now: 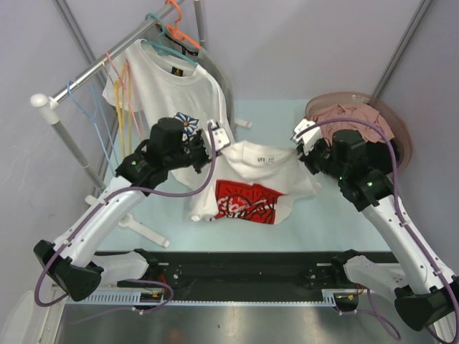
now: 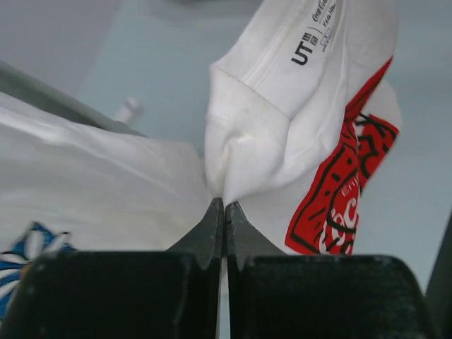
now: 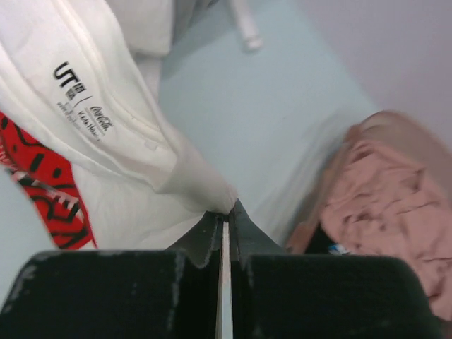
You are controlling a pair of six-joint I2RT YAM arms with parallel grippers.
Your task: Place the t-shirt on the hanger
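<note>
A white t-shirt with a red print (image 1: 244,201) is stretched between my grippers above the blue-grey table. My left gripper (image 1: 210,147) is shut on its gathered edge at the left. My right gripper (image 1: 301,143) is shut on the other end, next to the small UT logo. Behind the left arm, a white shirt with a blue flower (image 1: 165,93) hangs from a teal hanger (image 1: 168,51) on the rail.
Empty pink, yellow and blue hangers (image 1: 117,97) hang on the rail (image 1: 93,66) at left. A round bin (image 1: 401,143) with pink and black clothes stands at the right rear. Its near side is close to my right gripper.
</note>
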